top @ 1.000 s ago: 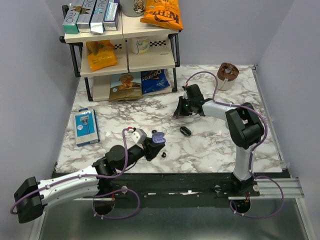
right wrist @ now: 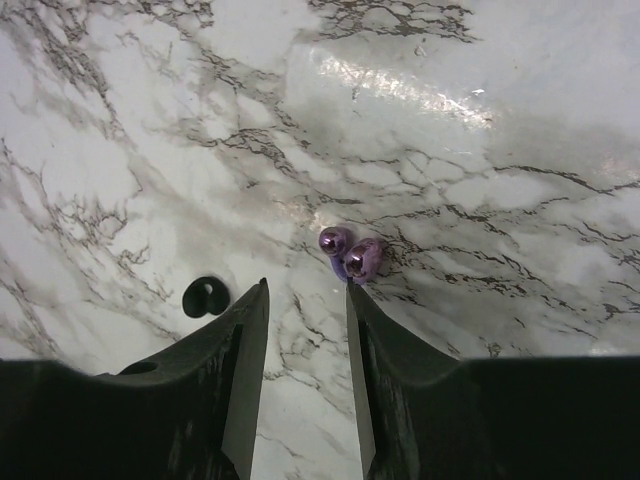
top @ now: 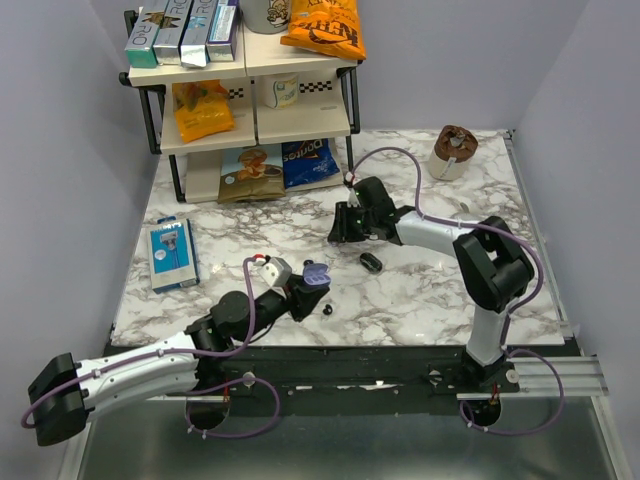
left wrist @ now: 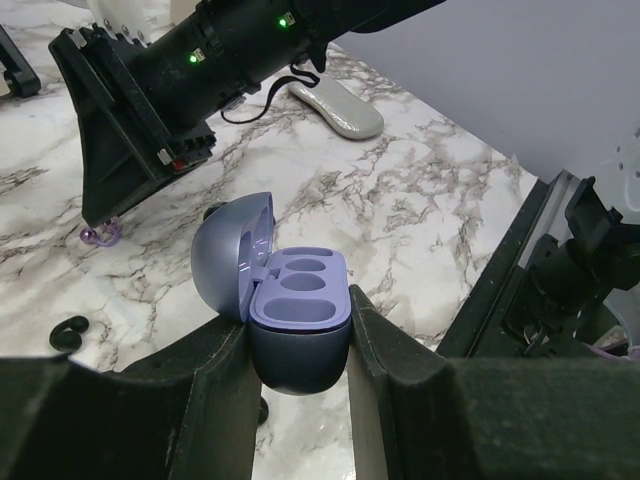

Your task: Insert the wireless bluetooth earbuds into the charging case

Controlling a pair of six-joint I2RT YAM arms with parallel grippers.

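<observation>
My left gripper is shut on the lilac charging case point(left wrist: 300, 300), held upright with its lid open and empty slots facing up, near the front in the top view. My right gripper is open above the marble tabletop, nothing between its fingers. Just beyond its fingertips lies one small shiny purple clip-on earbud, its two rounded ends joined by a band. A black earbud-like piece lies to its left; in the left wrist view a black piece point(left wrist: 68, 333) also lies left of the case.
A black oval object point(top: 370, 262) lies mid-table. A shelf point(top: 300, 120) with bags and boxes stands at the back, a blue boxed item point(top: 172, 255) at the left, a brown-topped container point(top: 450, 155) at the back right. The front middle is fairly clear.
My right gripper has moved left and slightly toward the front in the top view, now over the purple earbud. The left arm with the case has not visibly moved.
</observation>
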